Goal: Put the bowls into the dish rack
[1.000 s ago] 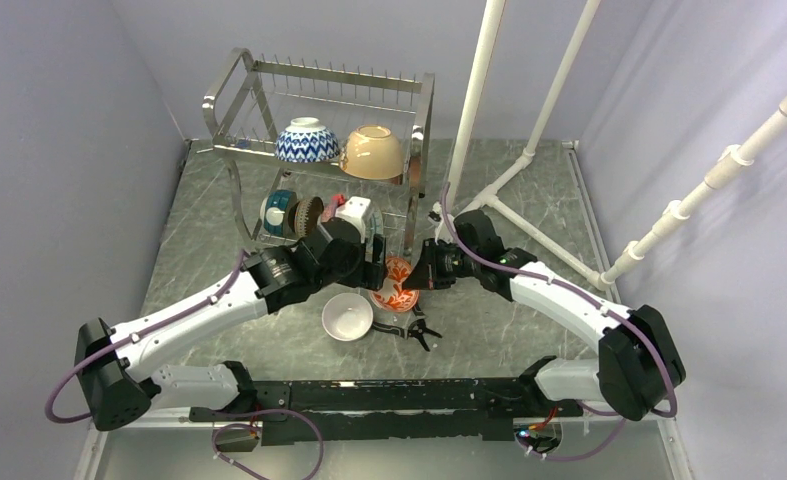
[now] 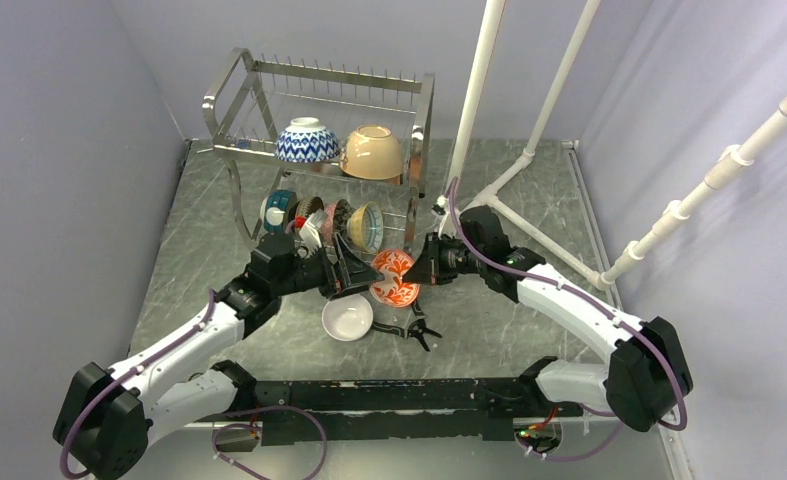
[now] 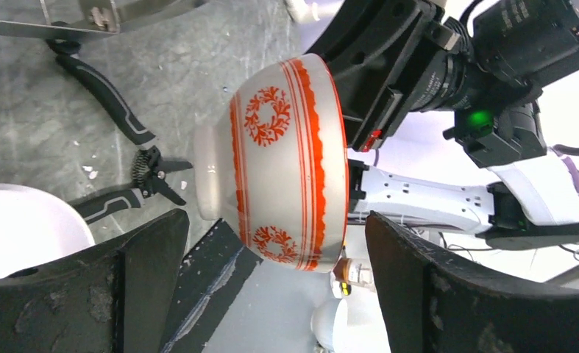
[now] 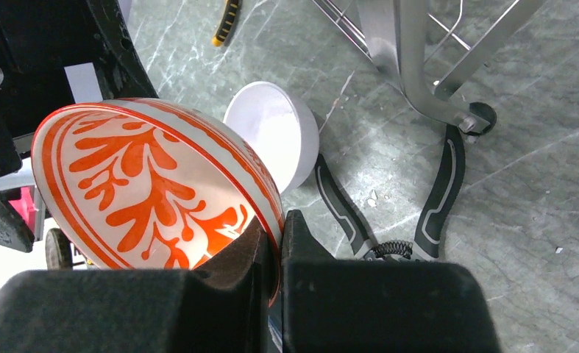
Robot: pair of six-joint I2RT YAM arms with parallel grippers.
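An orange-patterned white bowl is held tilted on its side by my right gripper, which is shut on its rim. My left gripper stands open just left of that bowl, which sits in front of its fingers in the left wrist view. A plain white bowl rests on the floor below. The dish rack has a blue zigzag bowl and a beige bowl upside down on top, and several bowls on edge on the lower level, partly hidden.
Black-handled pliers lie beside the white bowl. White pipes stand right of the rack. The grey floor is clear to the far left and at the front right.
My left gripper and arm have moved toward the front and turned, uncovering more of the rack's lower bowls. The right gripper with the orange bowl has shifted only slightly.
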